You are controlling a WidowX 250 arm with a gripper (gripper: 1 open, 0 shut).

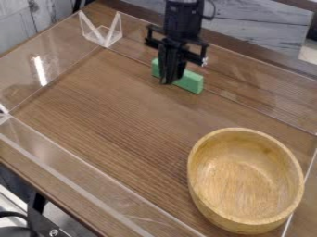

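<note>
My black gripper (166, 57) hangs over a green block (187, 78) at the upper middle of the wooden table, partly covering it. Whether the fingers are open or shut, or touch the block, I cannot tell.
A large cream bowl (244, 180) sits at the lower right. A clear plastic holder (99, 31) stands at the upper left. The middle and left of the table (106, 116) are clear.
</note>
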